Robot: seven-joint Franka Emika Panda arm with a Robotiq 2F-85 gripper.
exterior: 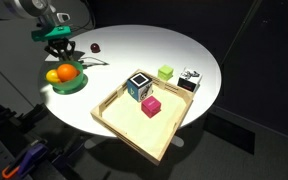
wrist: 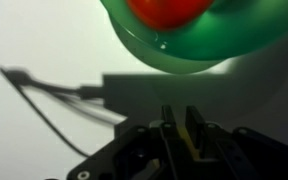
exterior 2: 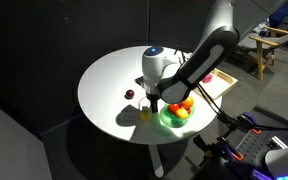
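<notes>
My gripper point(exterior 2: 152, 106) is low over the table beside the green bowl point(exterior 2: 171, 122). In the second exterior view a yellow object point(exterior 2: 144, 115) lies just under the fingertips. A dim yellowish patch point(wrist: 191, 150) shows between the dark fingers at the bottom of the wrist view; shadow hides whether they touch it. The bowl holds an orange fruit point(exterior: 67, 72) and a yellow fruit point(exterior: 53, 76), with a red one point(wrist: 169, 8) seen from the wrist.
A dark red object point(exterior: 95, 48) lies on the table past the gripper. The wooden tray point(exterior: 164, 148) holds a patterned cube point(exterior: 139, 87) and a pink cube point(exterior: 151, 106). Behind it are a green cube point(exterior: 165, 72) and a black-and-white box point(exterior: 190, 79). The table's back edge is clear.
</notes>
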